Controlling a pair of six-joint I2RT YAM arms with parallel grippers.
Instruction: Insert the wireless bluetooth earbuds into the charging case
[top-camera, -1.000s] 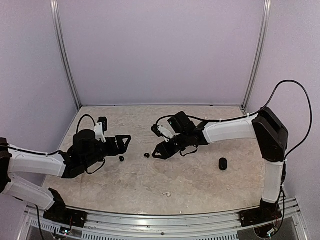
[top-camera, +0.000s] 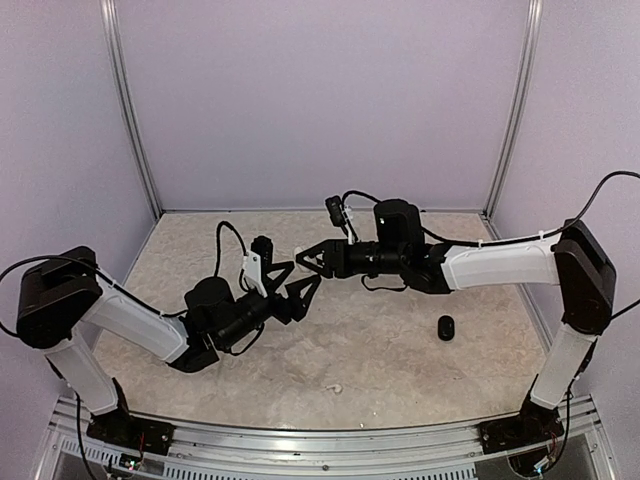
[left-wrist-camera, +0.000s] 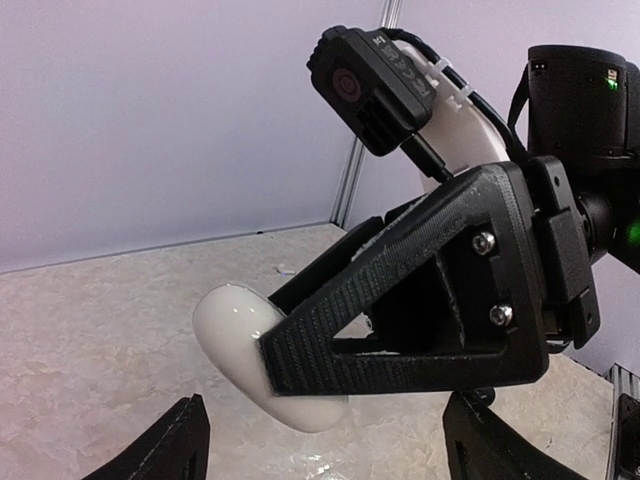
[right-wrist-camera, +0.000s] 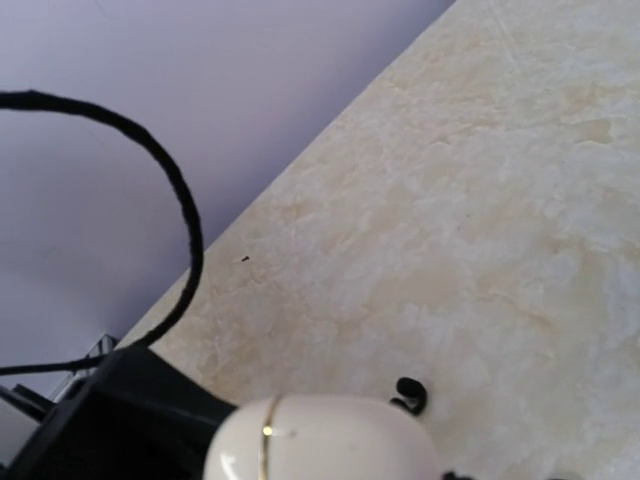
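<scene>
The glossy white charging case (left-wrist-camera: 235, 345) is held up in the air, with my right gripper (top-camera: 312, 259) shut on it. In the right wrist view, the white case (right-wrist-camera: 330, 440) shows a gold seam and rises from the bottom edge. Fingers spread, my left gripper (top-camera: 301, 276) stands just in front of the case, with no grip on it visible. A small black piece, perhaps an earbud (right-wrist-camera: 409, 396), lies on the table; which part it is cannot be made out.
A black oval object (top-camera: 446, 328) lies on the right of the table. Near the front is a small whitish piece (top-camera: 334, 388), too small to identify. Black cables (top-camera: 510, 239) loop over both arms. The front of the table is mostly clear.
The right arm has risen from the table with the white case. My left gripper has moved right to meet it, now covering two small black pieces seen on the table earlier.
</scene>
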